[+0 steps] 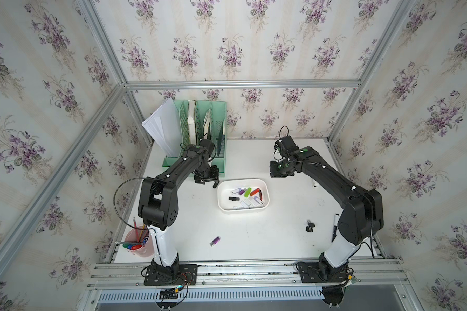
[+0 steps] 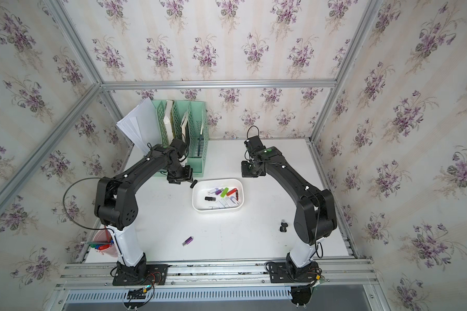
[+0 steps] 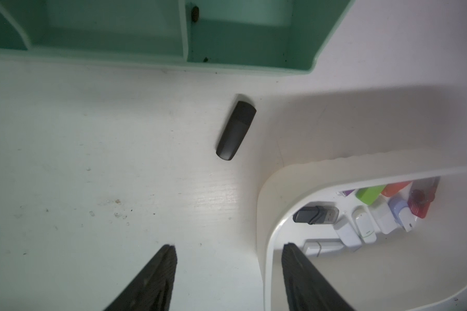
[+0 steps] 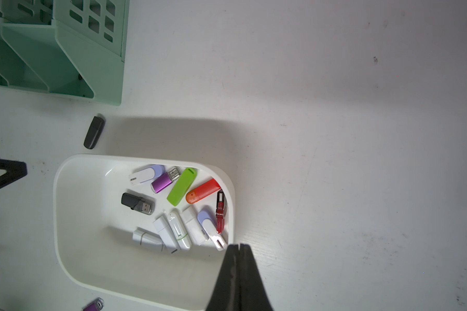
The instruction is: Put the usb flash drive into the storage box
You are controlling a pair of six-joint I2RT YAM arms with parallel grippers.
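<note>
A black USB flash drive lies on the white table, outside the storage box, between its left back corner and the green organizer. The white storage box contains several flash drives, among them a black one with a bare metal plug. My left gripper hovers open near the box's left wall, empty, with the loose black drive ahead of its fingers. Behind the box's right side, my right gripper hangs shut with nothing in it. A purple flash drive rests on the table at the front left.
The green organizer stands at the back left, close to the loose drive. A pink pen cup occupies the front left corner; a small black object lies front right. Table space right of the box is largely clear.
</note>
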